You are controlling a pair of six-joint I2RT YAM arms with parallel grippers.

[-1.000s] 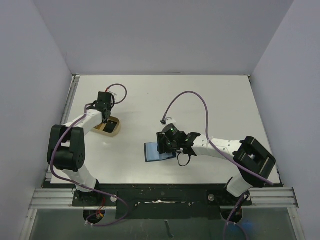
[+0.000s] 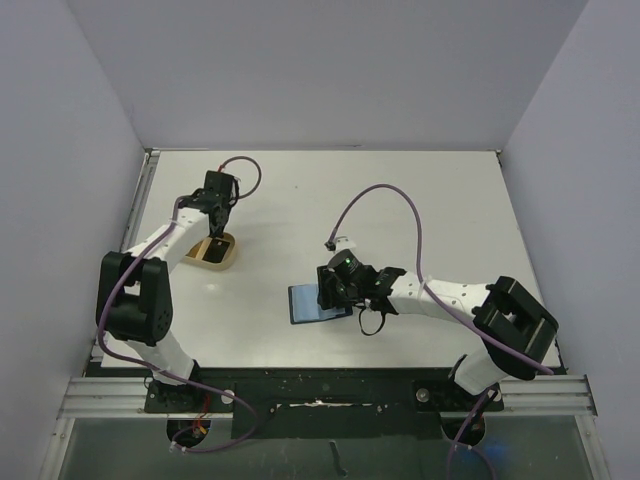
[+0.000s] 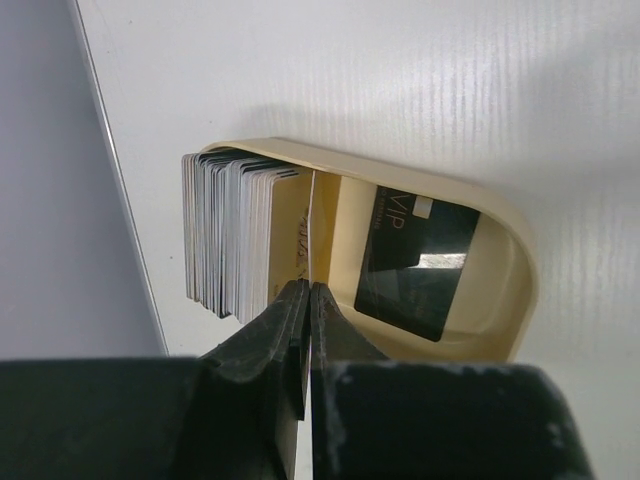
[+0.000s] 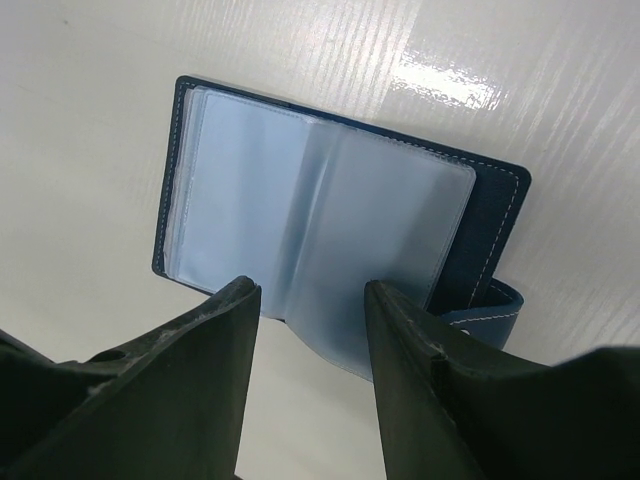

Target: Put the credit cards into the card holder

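Observation:
In the left wrist view my left gripper is shut on a thin card, seen nearly edge-on and standing above the tan box. Beside it, upright cards fill the box's left part. A black card marked VIP lies flat in the box. The card holder, dark blue with clear sleeves, lies spread on the table in the right wrist view. Over its near edge my right gripper stands open, its fingers apart with nothing clearly held between them.
The tan box sits at the left of the white table, with a grey wall close on its left. Bare table lies between the box and the card holder.
My left gripper has risen. The right arm has shifted slightly; its gripper stays open.

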